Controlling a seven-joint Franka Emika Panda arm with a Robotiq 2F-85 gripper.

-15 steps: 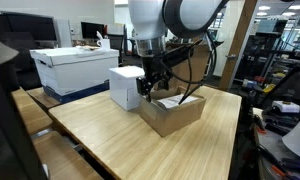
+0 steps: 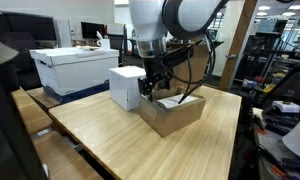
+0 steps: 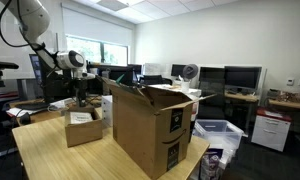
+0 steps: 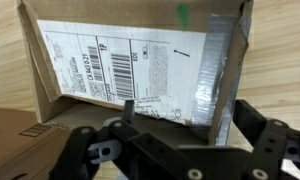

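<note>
A small open cardboard box (image 2: 168, 118) stands on the wooden table, below my arm. In the wrist view, a white shipping label (image 4: 130, 68) with barcodes lies flat inside that box. My gripper is open, its two dark fingers (image 4: 114, 131) spread apart at the bottom of the wrist view. One side wall of the box (image 4: 228, 75) shows between and beyond the fingers; whether they touch it I cannot tell. In exterior view 2 the small box (image 3: 84, 130) sits under the gripper, towards the left.
A large open cardboard box (image 3: 155, 135) takes up much of the table. Behind the small box are a white box (image 2: 125, 88) and a white lidded storage box (image 2: 72, 72). Bare table (image 2: 120, 140) lies in front of and left of the small box.
</note>
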